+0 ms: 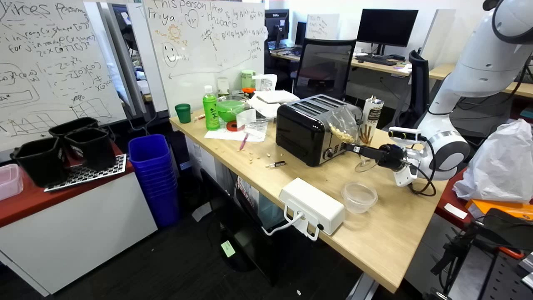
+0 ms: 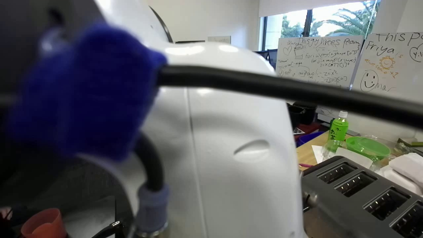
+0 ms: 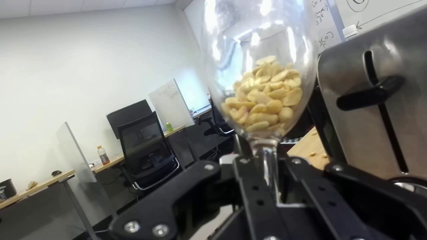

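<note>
A clear stemmed glass (image 3: 260,36) fills the top of the wrist view, with pale peanuts (image 3: 264,100) heaped in the lower part of its bowl. My gripper is shut on the glass stem (image 3: 270,170), just below the bowl. In exterior view 1 the glass (image 1: 344,120) leans left in front of the toaster's lever end, its foot (image 1: 367,164) to the lower right; whether it touches the toaster I cannot tell. The gripper (image 1: 351,148) reaches in from the right, above the table. Exterior view 2 shows neither gripper nor glass.
The black-and-steel toaster (image 1: 312,130) stands close by. An empty-looking clear tub (image 1: 359,197) sits nearer the front edge, beside a white box (image 1: 312,205). Behind the gripper is a tall patterned canister (image 1: 372,117). Several loose bits (image 1: 252,159) lie left of the toaster.
</note>
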